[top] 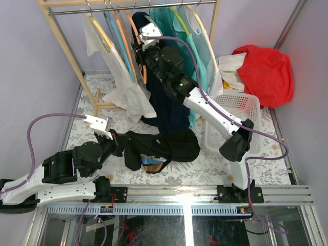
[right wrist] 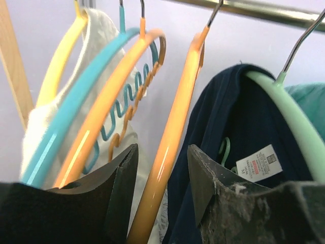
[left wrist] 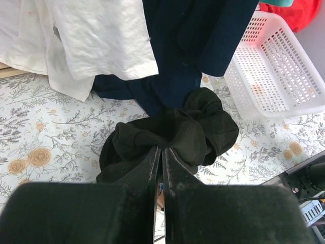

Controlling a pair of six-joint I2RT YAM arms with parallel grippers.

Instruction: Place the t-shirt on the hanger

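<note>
A black garment (top: 177,146), probably the t shirt, lies bunched on the floral surface; the left wrist view shows its dark folds (left wrist: 152,132). My left gripper (top: 122,139) is at its left side, shut, with no cloth visible between its fingers. Up at the rail, my right gripper stands part open around an orange hanger (right wrist: 175,112), one finger on either side. The hanger's arm passes between the fingers, and I cannot tell whether they touch it. No garment shows on this hanger's visible part. Two more bare hangers, blue (right wrist: 84,96) and orange (right wrist: 104,107), are to its left.
A navy garment (right wrist: 223,112) hangs close right of the right gripper, on a pale green hanger (right wrist: 289,112). White shirts (top: 123,82) hang to the left. A white basket (top: 256,123) and red cloth (top: 266,74) occupy the right side.
</note>
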